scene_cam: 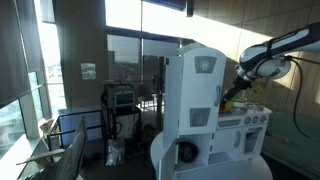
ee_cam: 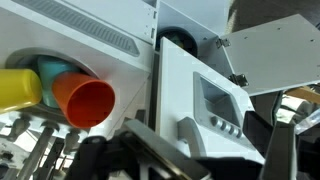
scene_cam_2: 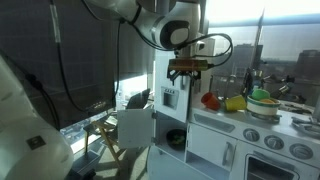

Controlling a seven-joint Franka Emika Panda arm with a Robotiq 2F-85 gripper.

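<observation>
My gripper (scene_cam_2: 184, 74) hangs beside the upper part of a white toy fridge (scene_cam_2: 173, 95). In the wrist view its dark fingers (ee_cam: 278, 146) stand wide apart at the lower edge, so it is open. Between and beyond them shows the fridge's upper door with a grey dispenser panel (ee_cam: 213, 100) and a pale grey handle (ee_cam: 188, 132). I cannot tell whether a finger touches the handle. The lower door (scene_cam_2: 137, 128) stands swung open, and a black pot (ee_cam: 180, 40) sits in the open compartment.
Beside the fridge, the toy kitchen's counter holds a red cup (ee_cam: 84, 101), a yellow cup (ee_cam: 18, 89) and a teal item (ee_cam: 52, 74). Farther along stands a yellow-and-green bowl stack (scene_cam_2: 262, 104). Knobs (scene_cam_2: 251, 135) line the stove front.
</observation>
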